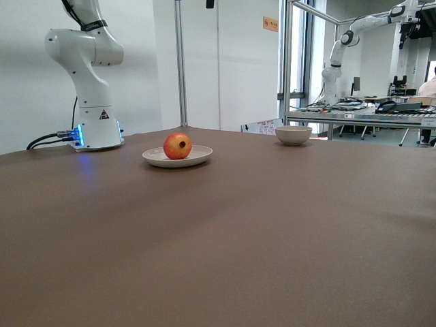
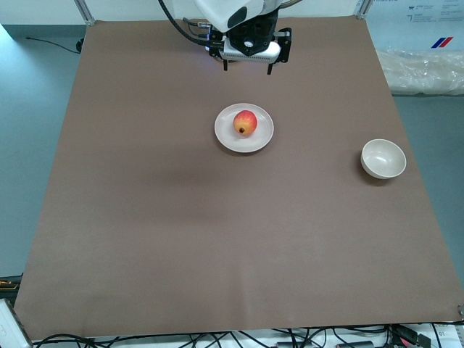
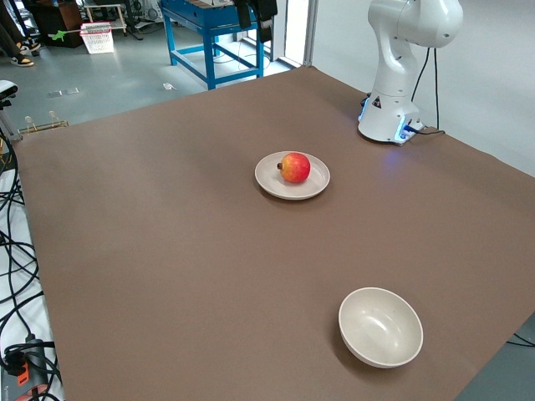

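Observation:
A red-yellow pomegranate (image 2: 245,123) rests on a white plate (image 2: 226,134) near the middle-back of the brown table, also seen in the top view and in the right view. An empty white bowl (image 2: 383,159) stands apart to the plate's right, nearest the camera in the right view. The gripper (image 2: 247,67) hangs high at the back, above and beyond the plate, its two black fingers apart with nothing visible between them.
The brown table (image 2: 217,239) is otherwise clear. The robot's white base (image 3: 389,117) stands at the back edge. Cables (image 2: 87,341) run along the front edge, off the tabletop.

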